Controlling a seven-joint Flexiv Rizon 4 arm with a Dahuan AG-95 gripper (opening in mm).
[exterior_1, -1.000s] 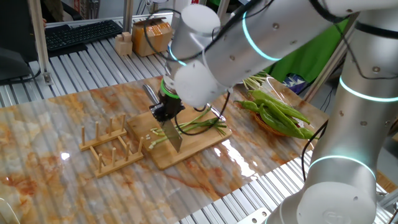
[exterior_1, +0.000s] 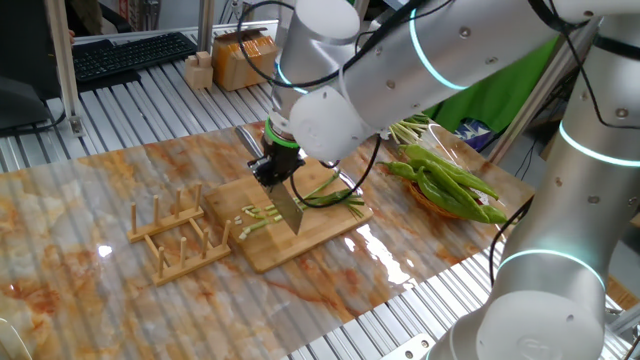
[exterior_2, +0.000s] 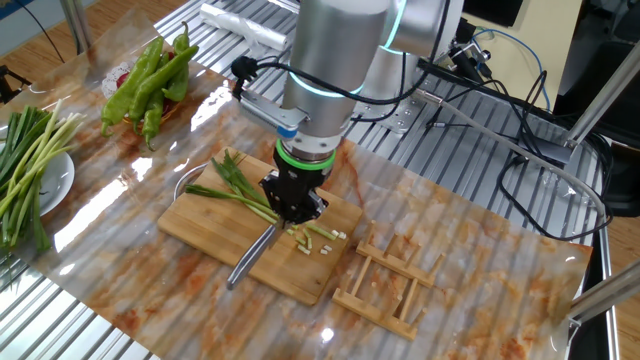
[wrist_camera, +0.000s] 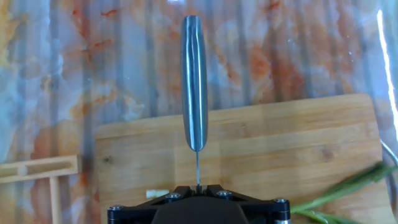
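Note:
My gripper (exterior_1: 275, 178) is shut on a knife, at the spot where handle and blade meet. In exterior view 1 the broad blade (exterior_1: 287, 208) points down over the wooden cutting board (exterior_1: 265, 258); whether its edge touches the board cannot be told. The steel handle (wrist_camera: 194, 84) sticks out straight from the fingers in the wrist view. Green onions (exterior_2: 232, 177) lie across the board, partly hidden behind the gripper in exterior view 2. Small cut pieces (exterior_2: 325, 249) are scattered near the board's end by the rack.
Close to the board stands a pegged wooden rack (exterior_2: 385, 285). Green peppers (exterior_1: 440, 188) fill a basket on the board's other side. More green onions (exterior_2: 35, 175) lie on a white plate (exterior_2: 58, 182). The marbled table surface (exterior_1: 70, 250) is clear left of the rack.
With the knife held, my gripper has shifted slightly to the right in exterior view 1, along the onions toward their leafy end. Board, rack and peppers have stayed in place.

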